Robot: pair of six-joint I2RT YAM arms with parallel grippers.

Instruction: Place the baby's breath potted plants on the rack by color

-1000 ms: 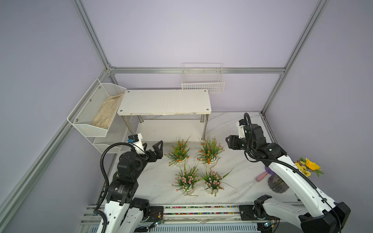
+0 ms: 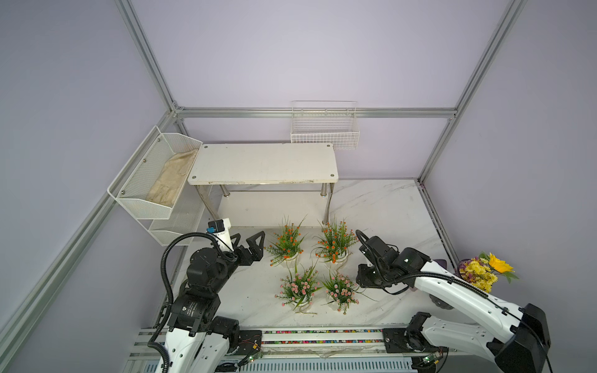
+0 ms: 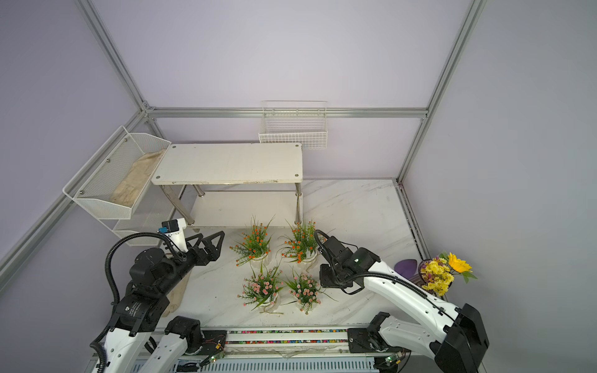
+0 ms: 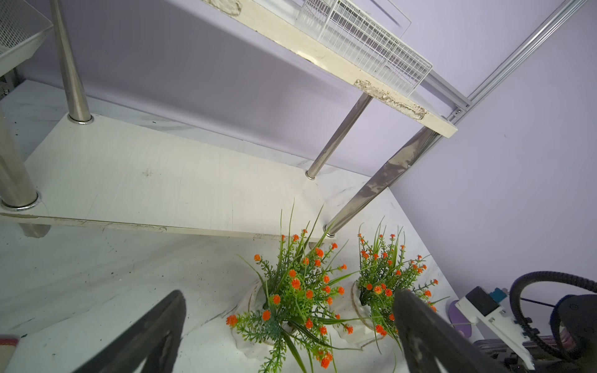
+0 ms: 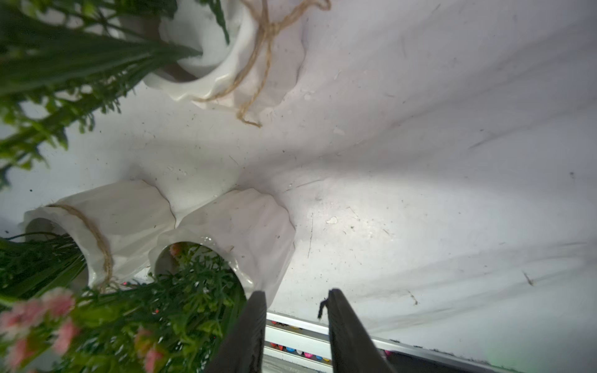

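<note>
Two orange-flowered plants (image 2: pixel 286 242) (image 2: pixel 335 241) stand in white pots before the two-shelf white rack (image 2: pixel 263 163). Nearer the front edge are two pink-flowered plants (image 2: pixel 299 286) (image 2: pixel 341 291), also potted. My left gripper (image 2: pixel 260 240) is open and empty, to the left of the left orange plant. My right gripper (image 2: pixel 358 277) is just right of the right pink plant; in the right wrist view its fingers (image 5: pixel 248 332) stand part open with a gap, apart from each other. One finger is close by the rim of a white pot (image 5: pixel 248 227); whether it touches, I cannot tell.
A wire basket (image 2: pixel 163 174) hangs at the left and another (image 2: pixel 324 129) on the back rail. Yellow flowers (image 2: pixel 478 273) stand far right, partly behind my right arm. Both rack shelves are bare. Table behind my right gripper is clear.
My right gripper has swung down toward the front and left, from beside the orange plants to beside the right pink plant. The left arm has barely moved; the plants keep their places.
</note>
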